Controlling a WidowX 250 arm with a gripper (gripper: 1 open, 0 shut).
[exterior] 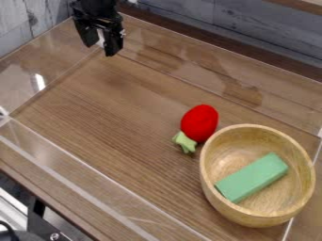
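My gripper (101, 42) hangs at the top left of the camera view, dark and small, standing open over the wooden table. A red tomato-like object (201, 121) with a pale green piece at its lower left lies right of centre. A green block (250, 180) lies in a round light wooden bowl (292, 160) at the lower right.
The wooden table (101, 141) is clear across its middle and left, well apart from the bowl and red object. A dark edge runs along the top right of the view.
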